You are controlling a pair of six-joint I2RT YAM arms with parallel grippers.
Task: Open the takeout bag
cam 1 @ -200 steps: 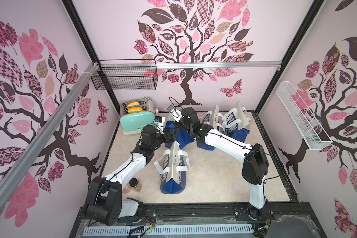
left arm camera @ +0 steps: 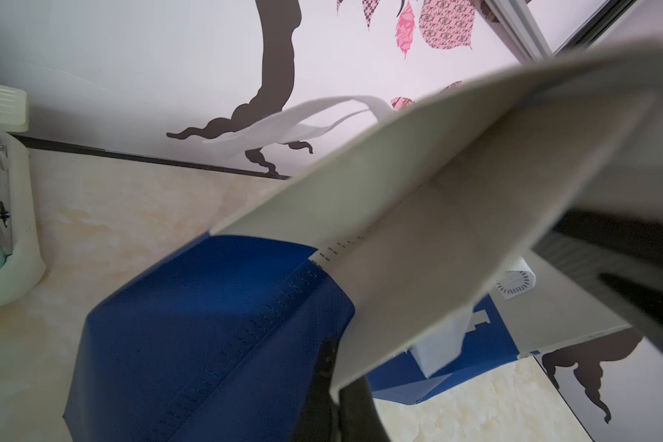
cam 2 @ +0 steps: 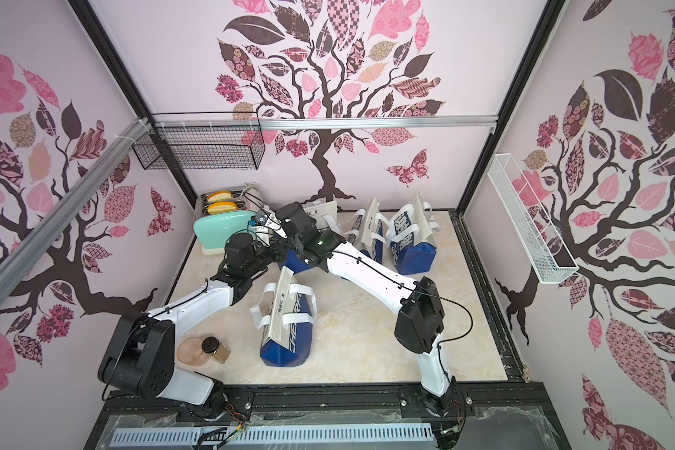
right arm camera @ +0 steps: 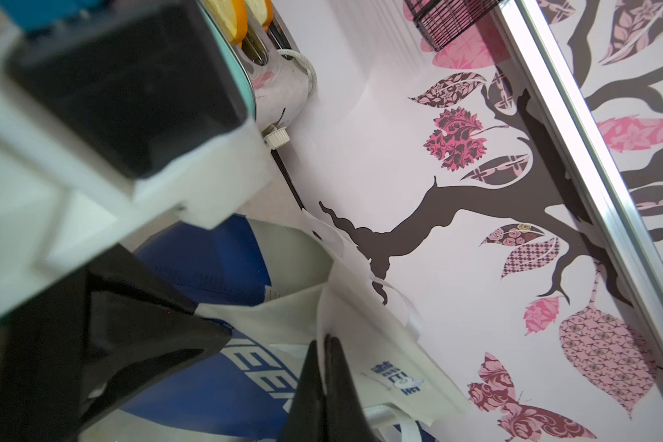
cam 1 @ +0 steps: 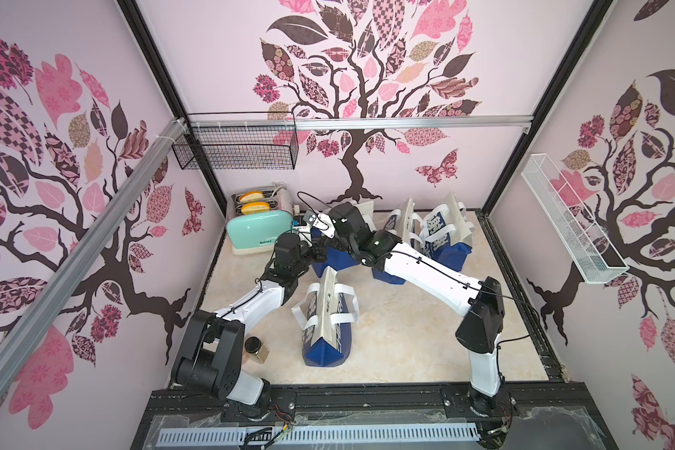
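Observation:
The blue takeout bag with a cream top [left arm camera: 221,331] stands on the table beneath both arms; in the top views they hide much of it. Its cream flaps are parted, so the left wrist view looks between them onto a bare inner side. My left gripper is shut on the corner of one flap, also visible in the right wrist view as black fingers [right arm camera: 176,353] at the cream rim. Farther along that cream top, my right gripper is shut with the folded edge of the flap [right arm camera: 302,305] between its tips.
Another blue and cream bag [cam 1: 328,333] stands close in front of the arms. Two more bags [cam 1: 446,232] are at the back right. A mint toaster [cam 1: 258,231] is at the back left, and a small jar [cam 1: 255,348] near the left arm's base. The right front table is clear.
My left gripper has moved to the right and slightly up at the bag. The right arm has shifted left, bringing both grippers close together, and the bag has shifted slightly left.

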